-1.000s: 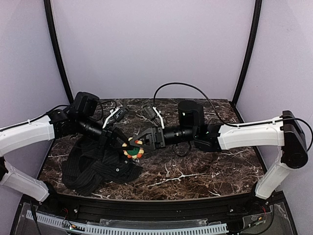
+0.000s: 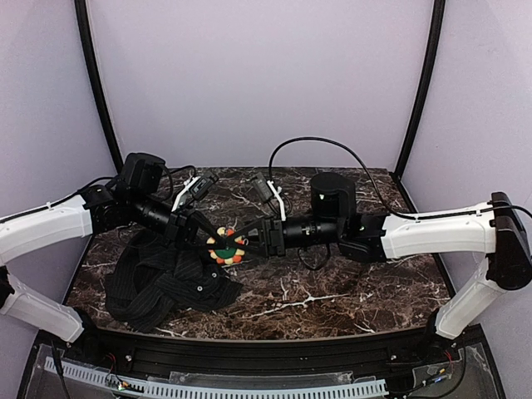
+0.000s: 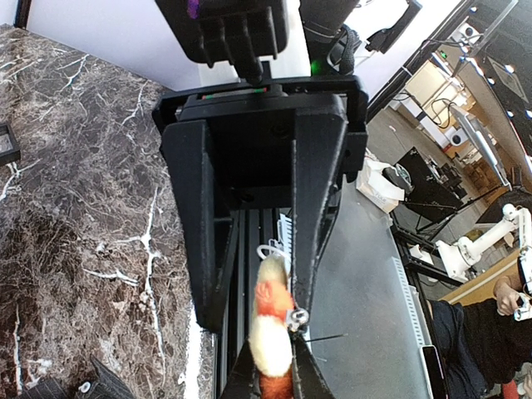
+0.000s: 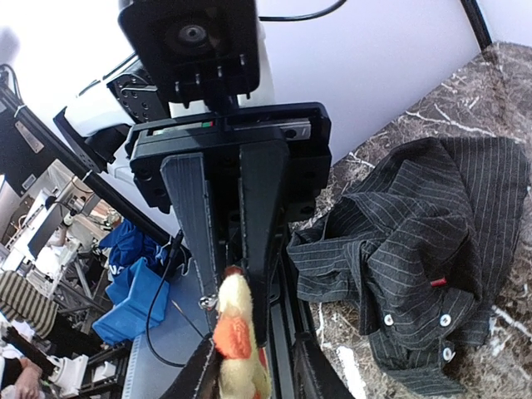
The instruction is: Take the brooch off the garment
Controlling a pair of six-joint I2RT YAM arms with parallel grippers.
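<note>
The brooch (image 2: 224, 249), a flower with green centre and orange and cream petals, is held up by my left gripper. My left gripper (image 2: 213, 238) is shut on it. My right gripper (image 2: 248, 233) is beside it from the right, its fingers partly apart; whether it touches the brooch is unclear. In both wrist views the brooch (image 3: 272, 332) is seen edge-on, with a small metal piece at its side. The dark pinstriped garment lies crumpled on the marble surface at the left, below the left arm.
The marble table (image 2: 341, 299) is clear at the right and back. Walls stand at back and sides, and a black rail runs along the front edge.
My right gripper moved right over the last second. The brooch and left gripper shifted slightly. The garment is unchanged.
</note>
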